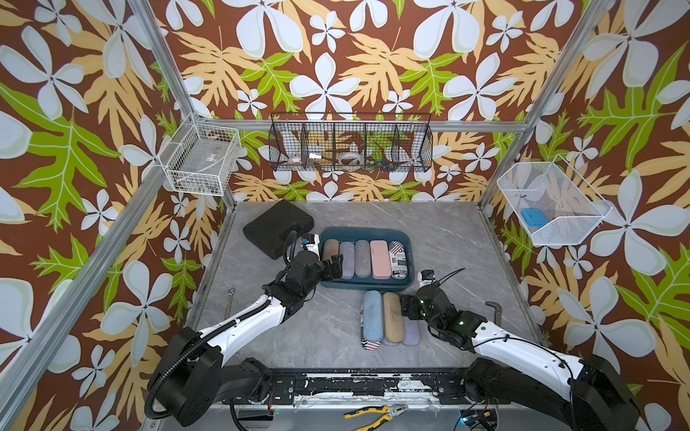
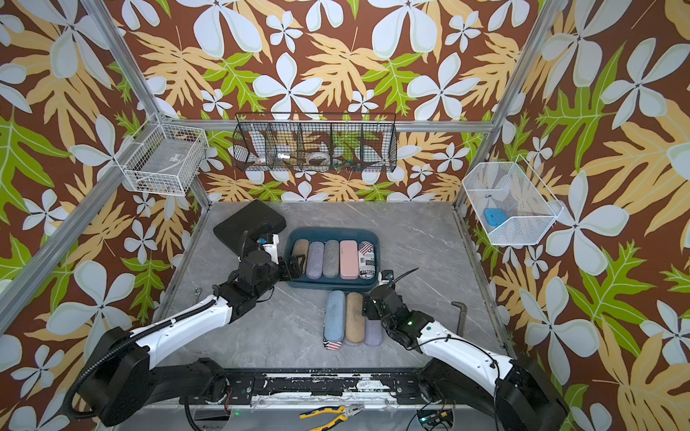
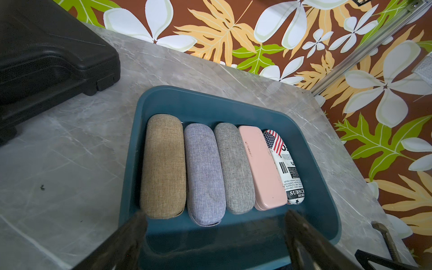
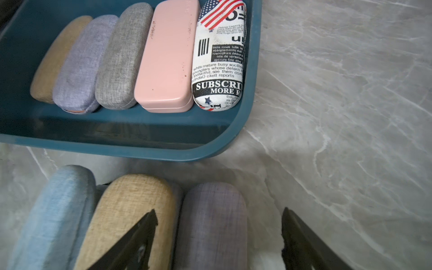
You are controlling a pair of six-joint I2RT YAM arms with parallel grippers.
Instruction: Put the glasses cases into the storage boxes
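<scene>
Five cases fill a teal box in a row: brown, lavender, grey, pink, printed. My left gripper hovers over its left part, open, nothing between its fingers. In front of the box lie more cases: light blue, tan, lavender, and a striped one mostly under the blue. My right gripper is open just above the front lavender case.
A black plastic case lies back left of the box. Wire baskets hang on the walls. A wrench lies left. The back-right table is clear.
</scene>
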